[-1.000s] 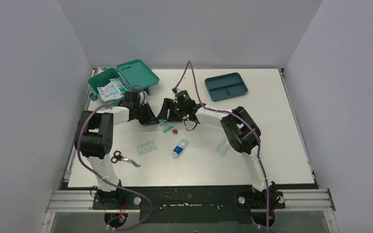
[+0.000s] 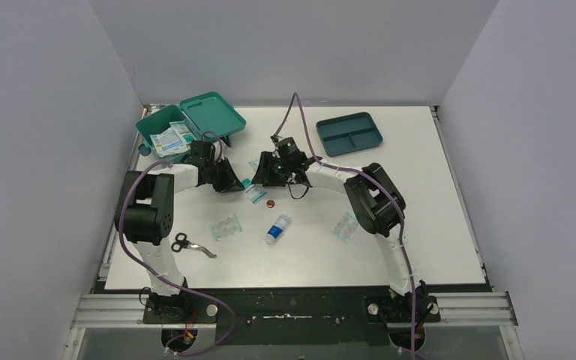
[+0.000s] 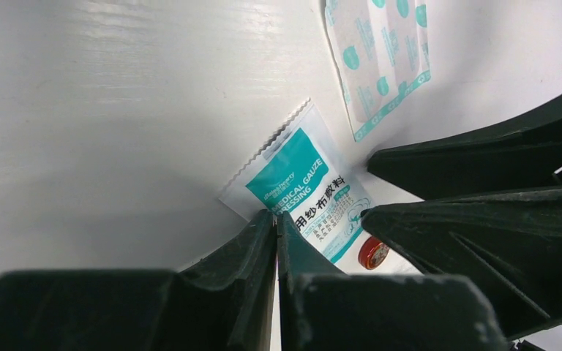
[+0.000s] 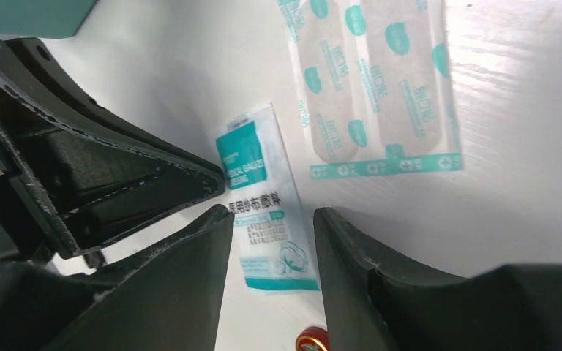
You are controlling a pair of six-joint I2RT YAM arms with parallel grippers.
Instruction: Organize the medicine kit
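A gauze dressing packet (image 3: 298,191) with a teal label lies between my two grippers, its printing face up. Shut, my left gripper has its tips at the packet's label edge. Whether any of that edge is pinched does not show. From the other side, my right gripper stands part open, one finger (image 4: 212,241) on each side of the same packet in its view. Behind it lies a clear bandage packet (image 4: 369,88) with teal dots. The open green medicine kit (image 2: 151,123) at the back left holds white packets (image 2: 171,139).
A small red-brown round item (image 2: 270,203) lies just in front of the grippers. Farther forward are a bottle (image 2: 277,229), scissors (image 2: 193,245), and clear packets (image 2: 226,227) on either side. A divided green tray (image 2: 349,134) stands back right; the table's right side is clear.
My right gripper has shifted slightly to the right, and its fingers stand closer together than before. More of the gauze packet now shows from above. The left arm looks still.
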